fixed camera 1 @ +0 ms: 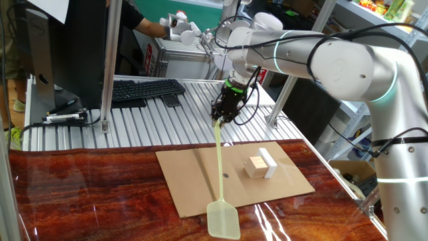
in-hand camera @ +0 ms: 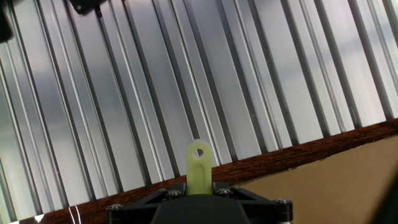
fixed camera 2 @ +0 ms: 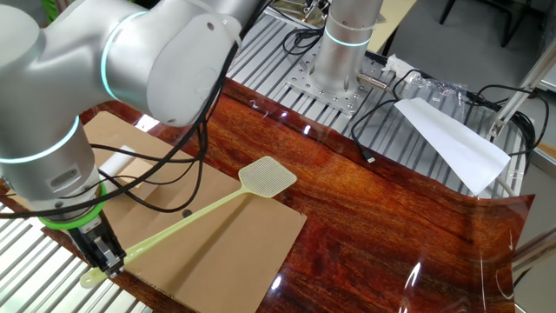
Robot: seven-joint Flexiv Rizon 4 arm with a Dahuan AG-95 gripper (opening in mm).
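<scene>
A pale yellow-green fly swatter (fixed camera 1: 219,161) is held by its handle end, and my gripper is shut on it. In the wrist view the handle's tip (in-hand camera: 199,165), with its hole, pokes out beyond the fingers. The swatter's mesh head (fixed camera 1: 223,219) reaches past the near edge of the cardboard sheet (fixed camera 1: 190,175); in the second exterior view the head (fixed camera 2: 268,177) appears beyond the sheet's edge. A small dark spot (fixed camera 1: 225,175) shows on the cardboard, just right of the handle. Whether the swatter touches the cardboard or hovers over it, I cannot tell.
A light wooden block (fixed camera 1: 254,167) with a white piece (fixed camera 1: 267,163) against it stands on the cardboard's right part. Behind the glossy brown table (fixed camera 1: 87,181) lie a ribbed metal surface (fixed camera 1: 174,127) and a keyboard (fixed camera 1: 147,90). Cables hang along the arm.
</scene>
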